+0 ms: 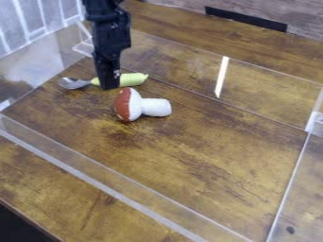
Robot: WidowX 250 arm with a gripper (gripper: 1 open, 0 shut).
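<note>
The black gripper (109, 77) hangs over the upper left of the wooden surface, just above a spoon with a pale green handle. It looks shut, though its fingertips are small and dark; nothing clearly shows between them. A toy mushroom (143, 106) with a red-brown and white cap lies on its side nearer the camera.
Clear plastic walls (297, 170) border the wooden work area (202, 170), whose right and front are clear. A white strip (222, 77) stands out toward the back right.
</note>
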